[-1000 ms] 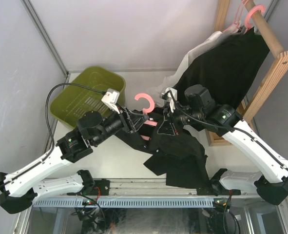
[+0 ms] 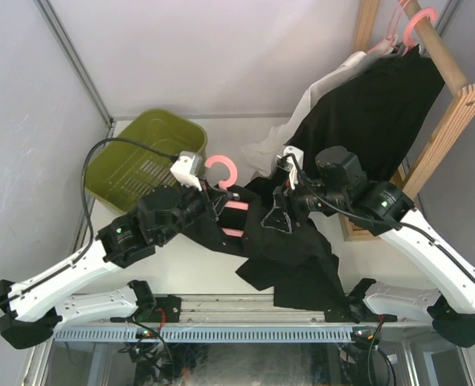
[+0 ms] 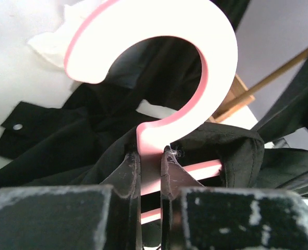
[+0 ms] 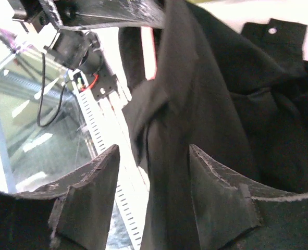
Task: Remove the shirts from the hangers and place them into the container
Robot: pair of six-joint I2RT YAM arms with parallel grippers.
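Note:
A pink hanger rises from a heap of black shirt on the table; its bars show amid the cloth. My left gripper is shut on the hanger's neck, just below the hook. Opposite it, my right gripper is open, with black cloth between and beyond its fingertips. In the right wrist view part of a pink bar shows beside the cloth.
A green basket stands at the back left. A wooden rack at the right holds black and white garments on pink hangers. The bare table shows at the front left.
My left gripper has moved left with the hanger, whose hook now sits further left. The right arm has shifted slightly toward the front.

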